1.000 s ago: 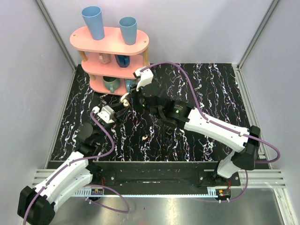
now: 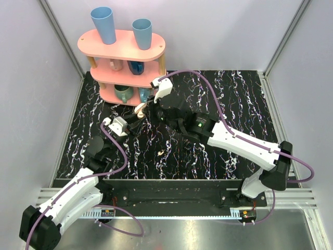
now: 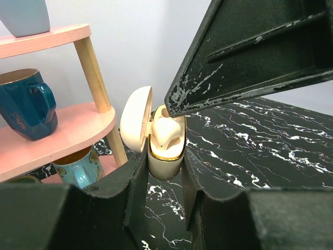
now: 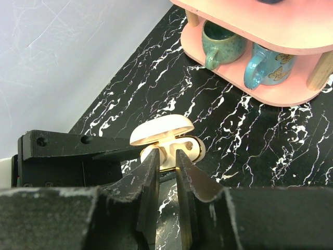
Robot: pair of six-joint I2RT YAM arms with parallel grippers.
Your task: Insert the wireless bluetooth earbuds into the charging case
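The white charging case (image 3: 165,159) with a gold rim is held up, lid open, by my left gripper, shut on it. An earbud (image 3: 166,133) sits in one well in the left wrist view; in the right wrist view the other well (image 4: 188,146) looks empty. My right gripper is right at the case, its fingertips close together in front of it; whether anything is between them is hidden. A small pale object (image 2: 161,153) lies on the black marble surface below, probably an earbud.
A pink three-tier shelf (image 2: 122,44) with cups and mugs stands close behind the grippers at the back left. The marble surface (image 2: 229,99) to the right is clear. Grey walls border the workspace.
The right arm has shifted slightly to the right over the last second, still beside the case. The left arm and case look unchanged.
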